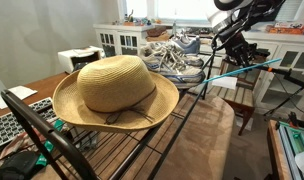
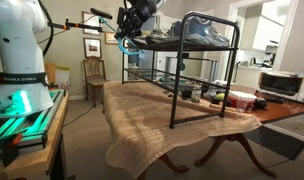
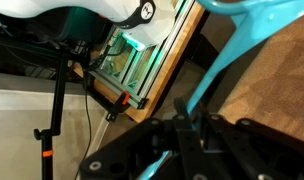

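Observation:
My gripper (image 1: 242,62) is shut on a long, thin light-blue object (image 1: 220,75), which sticks out to both sides of it. In the wrist view the blue object (image 3: 232,52) crosses the picture at a slant, wider toward the upper right. The dark fingers hide part of it, so its full shape cannot be told. In exterior view 2 the gripper (image 2: 124,34) is near the far end of the black metal rack (image 2: 172,80), high above the floor. The object's left end is close to the rack's end in exterior view 1.
A straw hat (image 1: 117,88) sits on the rack's near part, with several shoes (image 1: 177,62) beyond it. A brown cloth (image 2: 142,120) covers the table under the rack. A wooden chair (image 2: 94,75) stands behind. Beside the rack, the cloth-covered top is clear.

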